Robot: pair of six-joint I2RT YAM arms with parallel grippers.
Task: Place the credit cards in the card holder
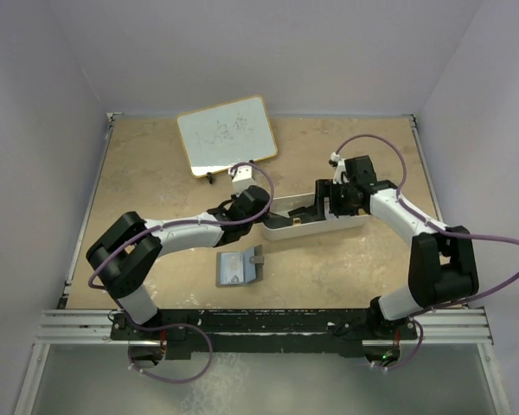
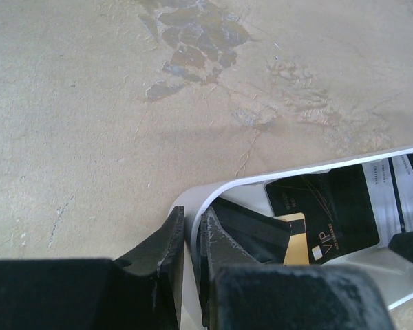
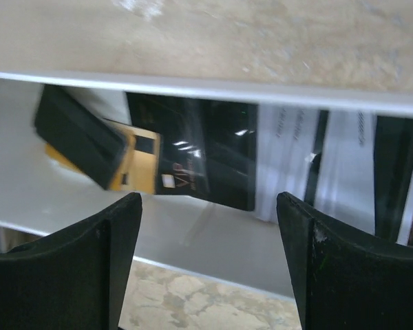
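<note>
A long white box (image 1: 287, 230) holds several cards: dark ones (image 3: 224, 151), a gold one (image 2: 296, 244) and light ones (image 3: 344, 165). My left gripper is shut on the box's left end wall. My right gripper is above the box's right half, fingers apart with nothing between them; the right wrist view is blurred. An open grey-blue card holder (image 1: 239, 268) lies on the table below the box's left end.
A whiteboard (image 1: 226, 134) lies at the back of the table, with small dark objects by its lower edge. The table's left part and front right are clear.
</note>
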